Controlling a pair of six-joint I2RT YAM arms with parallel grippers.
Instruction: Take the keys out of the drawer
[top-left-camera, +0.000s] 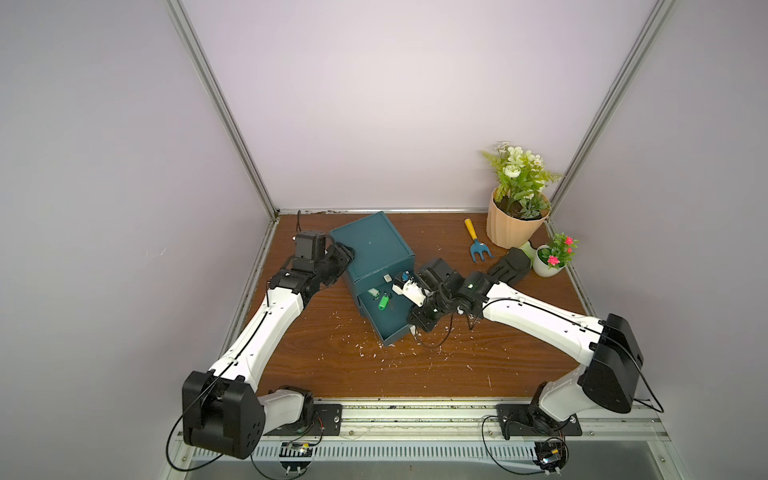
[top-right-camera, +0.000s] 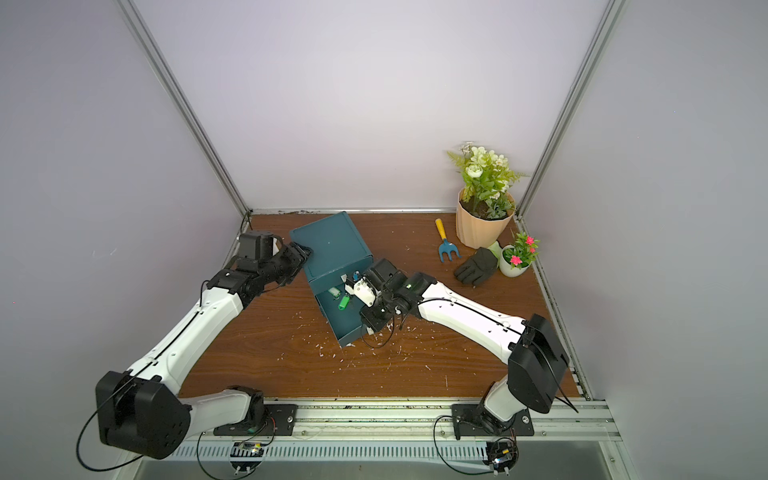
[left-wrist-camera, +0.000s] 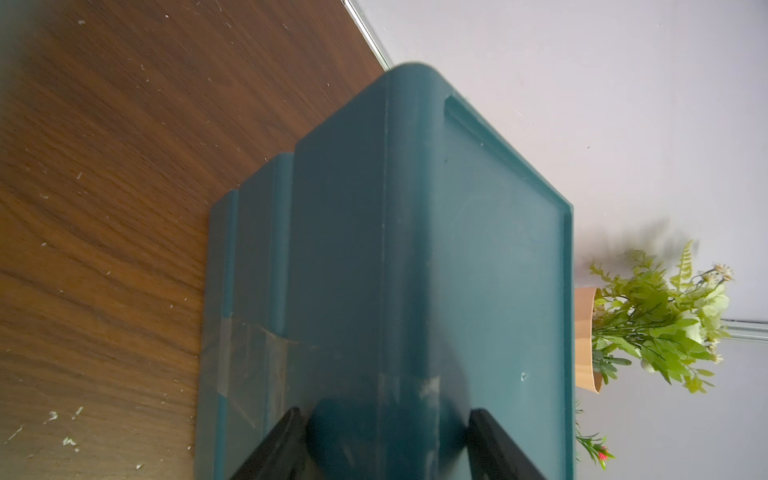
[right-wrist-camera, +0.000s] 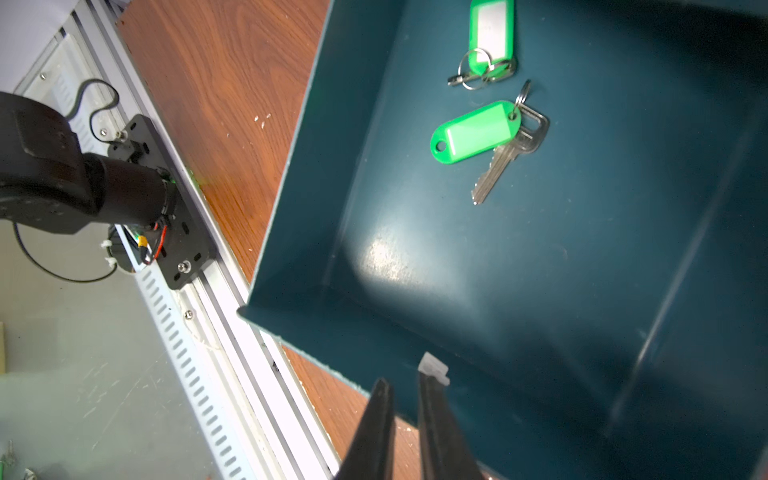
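Note:
The teal drawer unit (top-left-camera: 372, 240) has its drawer (right-wrist-camera: 560, 256) pulled out toward the front. Inside lie two keys with green tags, one tag (right-wrist-camera: 473, 132) beside its silver key (right-wrist-camera: 500, 164), another tag (right-wrist-camera: 491, 32) behind with a ring. My left gripper is at the unit's upper left edge, fingers apart on either side of that rounded edge; whether they touch it is unclear. My right gripper is over the drawer's front wall, fingers partly apart with nothing visible between them.
At the back right stand a large flower pot (top-left-camera: 512, 228) and a small potted plant (top-left-camera: 548, 268), with a hand fork (top-left-camera: 478, 248) and a dark glove (top-left-camera: 512, 265) nearby. The wooden table's front is mostly clear apart from scattered white bits.

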